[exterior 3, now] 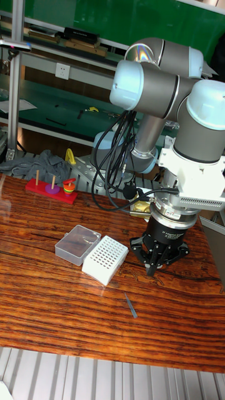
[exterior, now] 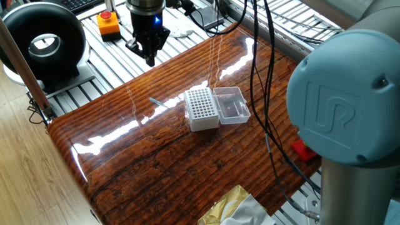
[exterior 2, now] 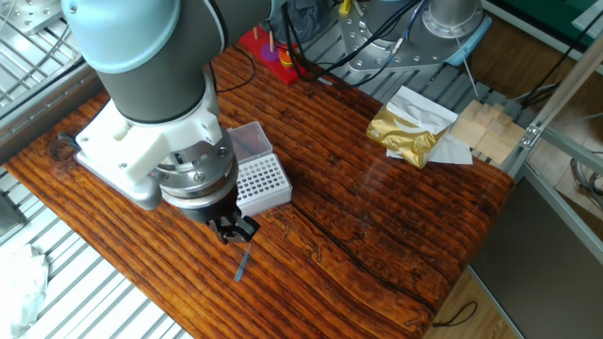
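A white rack box [exterior: 202, 110] with a grid of holes in its top stands on the brown wooden table, its clear lid [exterior: 232, 105] folded open beside it. A thin blue-grey stick with a finer end [exterior: 157, 102] lies flat on the wood, apart from the box; it also shows in view 2 [exterior 2: 243, 265] and in view 3 [exterior 3: 130, 305]. My black gripper [exterior: 150, 62] hangs in the air, pointing down, its fingertips drawn together. In view 3 the gripper [exterior 3: 151, 270] appears right of the box. Nothing shows between its fingers.
A gold-and-white tissue pack [exterior 2: 412, 129] and wooden blocks [exterior 2: 488, 131] occupy one table end. A red peg toy [exterior 3: 51, 191] sits at the back. Black cables [exterior: 269, 94] hang from the arm. Bare wood surrounds the stick.
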